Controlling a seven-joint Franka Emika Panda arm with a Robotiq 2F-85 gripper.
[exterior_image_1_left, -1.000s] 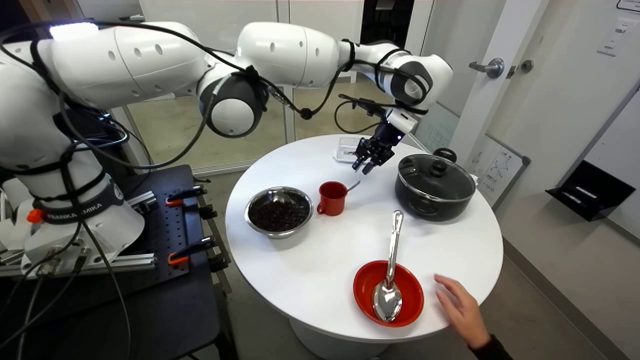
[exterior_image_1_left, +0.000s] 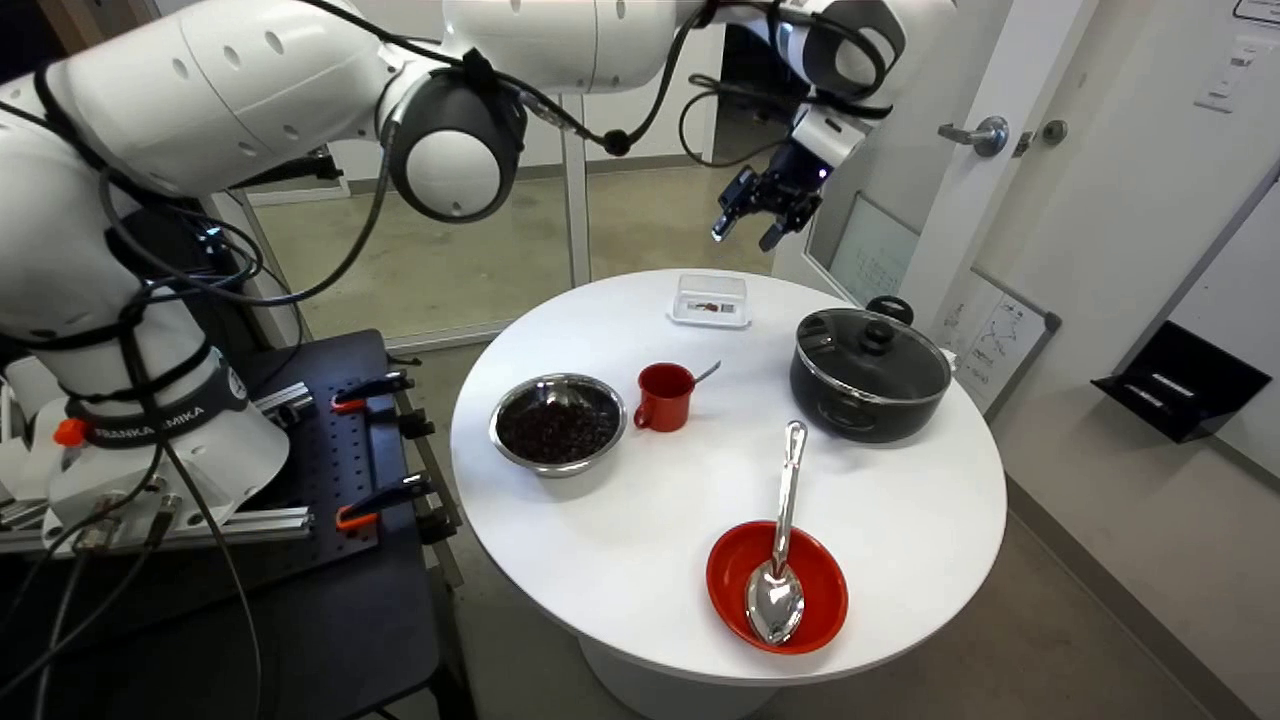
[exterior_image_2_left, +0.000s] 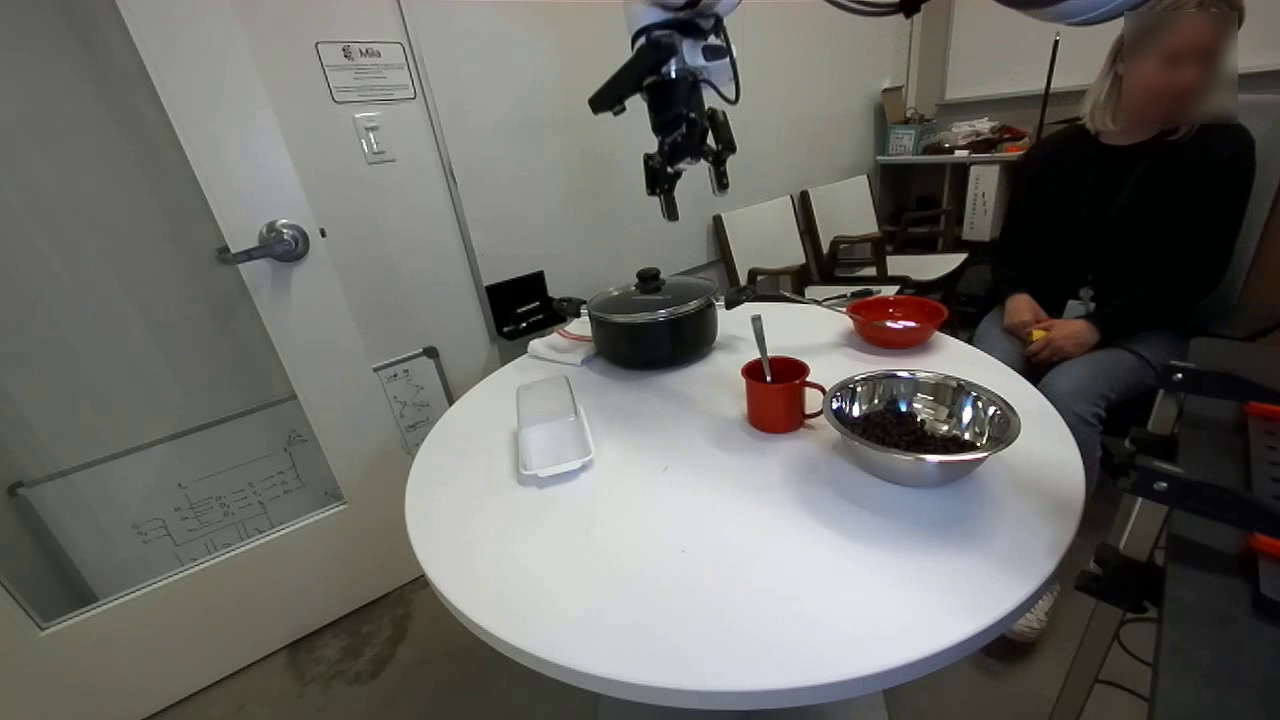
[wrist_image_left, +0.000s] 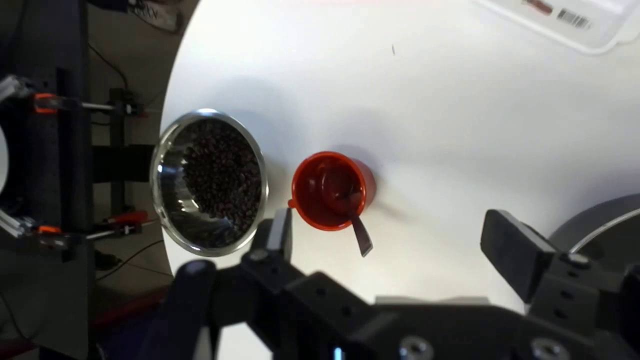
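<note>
High over the far side of the table hangs my gripper (exterior_image_1_left: 746, 232), open, with only air between its fingers. From the wrist, the fingers (wrist_image_left: 279, 234) stand wide apart; a red mug (wrist_image_left: 327, 192) is below, nearer the left one. A small spoon (wrist_image_left: 361, 234) leans in the mug, its handle past the rim. Beside the mug sits a steel bowl (exterior_image_1_left: 558, 462) of dark beans (wrist_image_left: 222, 180). A large metal spoon (exterior_image_1_left: 786, 504) rests in a red bowl (exterior_image_1_left: 732, 600) at the table's near edge in exterior view 1.
A black pot (exterior_image_1_left: 870, 414) with its glass lid (exterior_image_1_left: 840, 342) on stands at the right, a white cloth (exterior_image_2_left: 561, 348) by it. The clear plastic box (exterior_image_2_left: 552, 432) lies at the far edge. A seated person (exterior_image_2_left: 1116, 228) is beside the table (exterior_image_2_left: 684, 576), whose middle is bare.
My arm has risen and the gripper is now well above the table. Its fingers are farther apart. The hand near the red bowl has left exterior view 1.
</note>
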